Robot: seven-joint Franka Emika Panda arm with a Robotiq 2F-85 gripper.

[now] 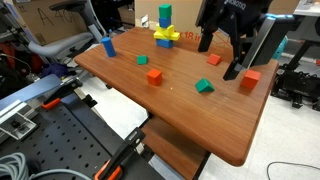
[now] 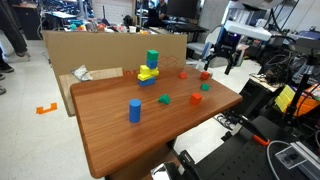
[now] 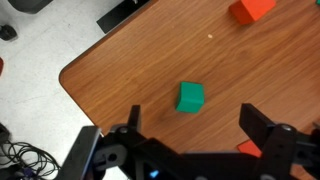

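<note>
My gripper [image 1: 218, 58] hangs above the right part of the wooden table, its fingers spread and nothing between them. Below it a green block [image 1: 204, 86] rests on the tabletop. From the wrist, that green block [image 3: 190, 97] appears just ahead of the gap between the two dark fingertips, apart from both. In exterior view 2 the gripper [image 2: 220, 62] hovers near the table's right end, over the same small green block [image 2: 205, 87].
Red-orange blocks lie around it: one at the front [image 1: 154, 77], one to the right [image 1: 250, 79], one farther back [image 1: 214, 59]. Farther left are another green block [image 1: 142, 59], a blue cylinder [image 1: 108, 46] and a green, blue and yellow stack [image 1: 164, 25]. The table's front right is bare.
</note>
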